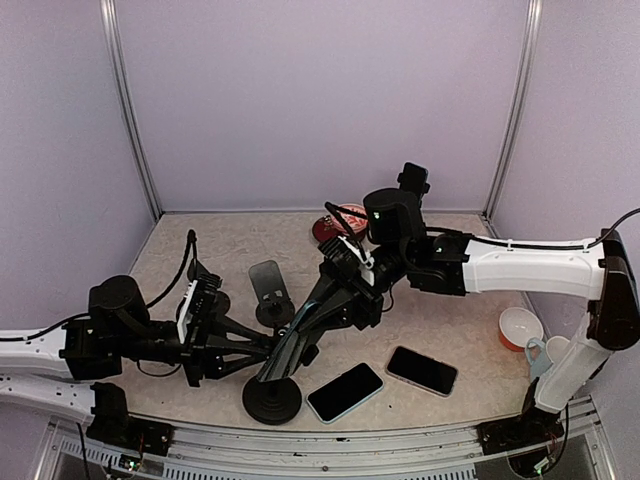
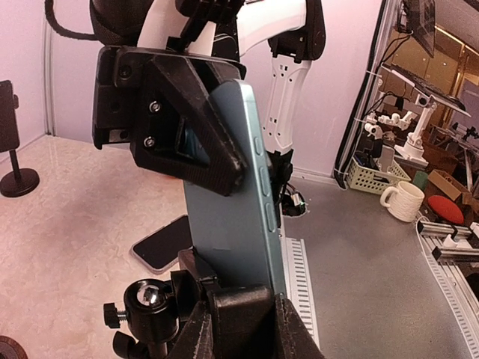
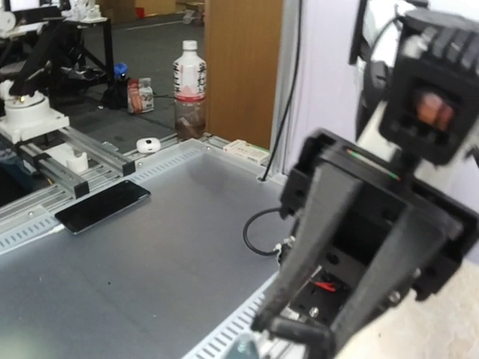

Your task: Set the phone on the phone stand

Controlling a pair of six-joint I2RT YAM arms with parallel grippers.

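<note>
A blue-grey phone point(image 2: 232, 224) stands tilted on a black stand point(image 2: 150, 307), whose round base point(image 1: 271, 402) is at the front centre. My left gripper point(image 1: 266, 350) is shut on the stand's upper part, just behind the phone's lower end. My right gripper point(image 1: 318, 320) is shut on the phone's upper part, as the top and left wrist views show. In the right wrist view my left gripper's fingers are blurred and the phone is mostly out of sight.
Two phones lie face up, one point(image 1: 345, 392) beside the stand, one point(image 1: 422, 370) farther right. Another stand point(image 1: 270, 285) is behind. A bowl point(image 1: 520, 325) and cup point(image 1: 545, 355) sit at the right edge.
</note>
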